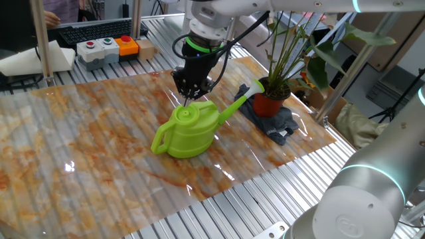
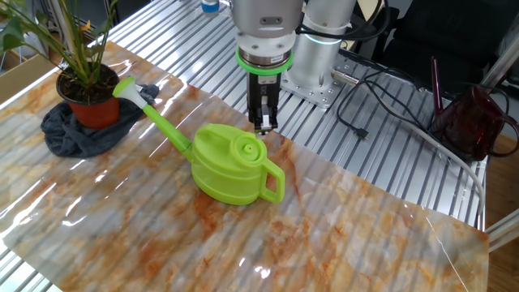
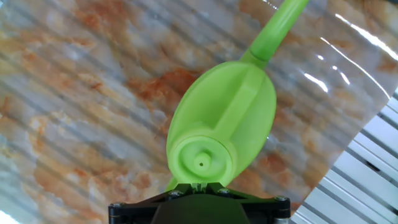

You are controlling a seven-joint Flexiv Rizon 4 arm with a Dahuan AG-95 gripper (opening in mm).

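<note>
A lime-green watering can [image 1: 191, 136] stands upright on the marbled sheet, its spout reaching toward the potted plant. Exterior view 2 shows the can [image 2: 231, 174] with its loop handle toward the front right. My gripper [image 1: 185, 101] points down close above and behind the can's round cap; whether it touches cannot be told. Seen from the wrist, the can's cap [image 3: 201, 163] lies just ahead of my gripper, whose fingertips meet with nothing visible between them. Part of the handle is hidden beneath the gripper in that view.
A potted plant [image 1: 267, 105] sits on a dark cloth [image 1: 282, 124] beside the spout's end. Button boxes [image 1: 99, 53] stand at the back left. A dark red watering can [image 2: 470, 122] is off to the side. The sheet's near left area is clear.
</note>
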